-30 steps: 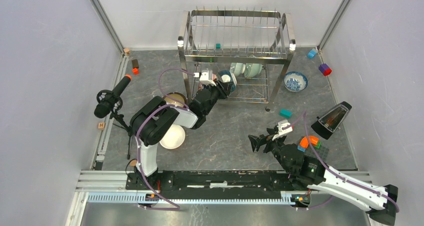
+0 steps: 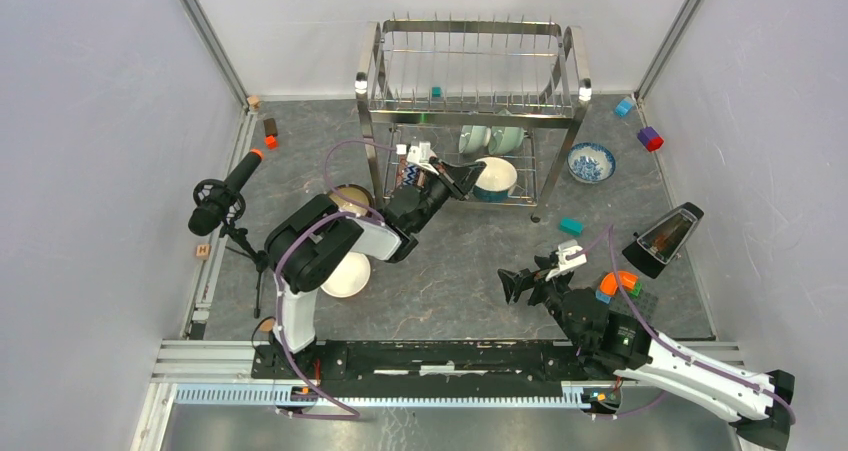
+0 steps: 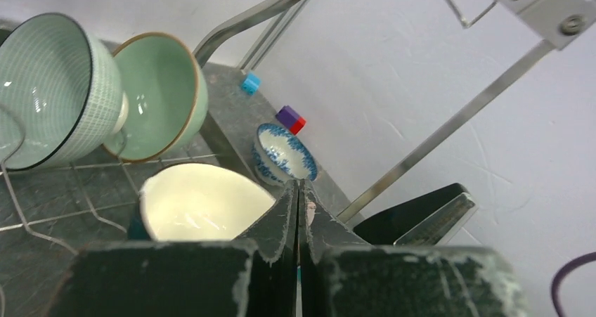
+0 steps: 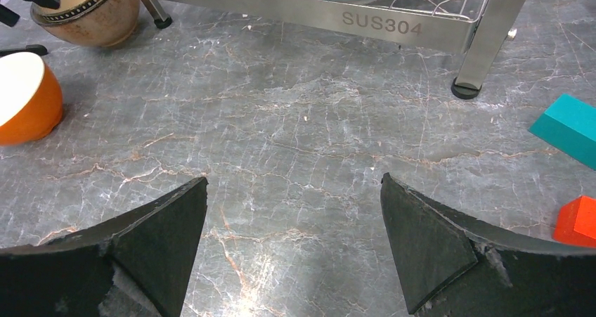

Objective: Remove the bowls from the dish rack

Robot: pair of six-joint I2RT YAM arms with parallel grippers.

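Observation:
On the rack's lower shelf, my left gripper (image 2: 474, 173) is shut on a teal bowl (image 2: 496, 181) with a cream interior, its fingertips at the bowl's rim in the left wrist view. Two pale green bowls (image 3: 151, 95) stand on their sides in the rack (image 2: 467, 120) behind it. My right gripper is open over bare table near the front right, with nothing between its fingers.
A blue-patterned bowl (image 2: 590, 163) sits right of the rack. An orange bowl (image 4: 28, 106) and a brown bowl (image 4: 91, 18) are at the left. A black metal object (image 2: 660, 241) and blocks lie right. The middle front is clear.
My left gripper has moved right with the teal bowl, which now shows more of its cream interior near the shelf's front right. The right arm has not moved.

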